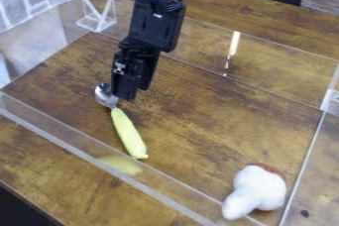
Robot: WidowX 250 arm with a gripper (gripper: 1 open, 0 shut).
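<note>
My black gripper [133,71] hangs in the upper middle of the camera view, low over the back end of a spoon with a metal bowl [106,96] and a pale yellow handle [129,133]. The spoon lies on the wooden surface with its handle toward the front. I cannot tell from this view whether the fingers are open or shut, or whether anything sits between them.
A white garlic-shaped object [257,191] lies at the front right. Clear plastic walls [79,141] border the wooden work area [219,131], which is mostly bare in the middle and right.
</note>
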